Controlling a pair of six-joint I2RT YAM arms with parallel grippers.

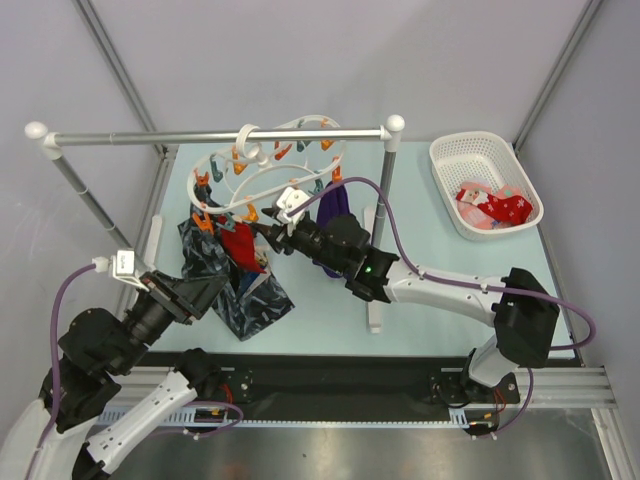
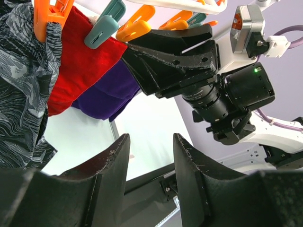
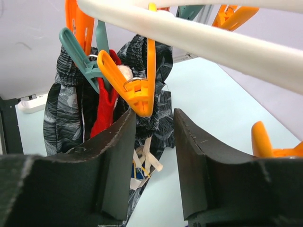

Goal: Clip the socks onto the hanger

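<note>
The white ring hanger [image 1: 266,193] with coloured clips hangs from the metal frame. A red sock [image 2: 78,61] and dark camouflage fabric [image 1: 258,305] hang on its left side; a purple sock [image 1: 333,205] hangs to the right. My right gripper [image 1: 268,232] is at the front clips, fingertips apart just below an orange clip [image 3: 142,97], nothing seen between them. My left gripper stands open at the lower left, below and apart from the clips, its fingers empty.
A white basket [image 1: 450,160] with pink and red socks stands at the back right. The metal frame [image 1: 175,138] spans above the hanger. The table's front right is clear.
</note>
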